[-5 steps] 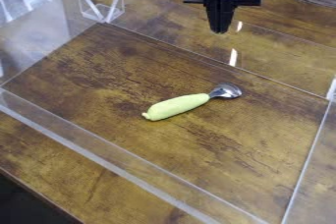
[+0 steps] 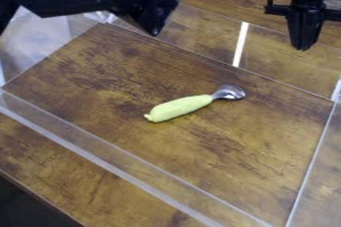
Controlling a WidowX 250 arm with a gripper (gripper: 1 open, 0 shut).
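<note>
A spoon with a pale green handle (image 2: 178, 108) and a metal bowl (image 2: 229, 93) lies on the wooden surface inside a clear-walled enclosure. My gripper (image 2: 302, 42) hangs at the upper right, above and apart from the spoon, shut with nothing visible between its fingers. A black part of the arm or a dark body fills the upper left, hiding the back left of the enclosure.
The clear walls (image 2: 100, 164) border the wooden floor on the front and sides. Bare wood surrounds the spoon. A white strip (image 2: 240, 44) lies toward the back.
My gripper has moved from the top middle to the right. A large black shape has come into the upper left. The spoon is unmoved.
</note>
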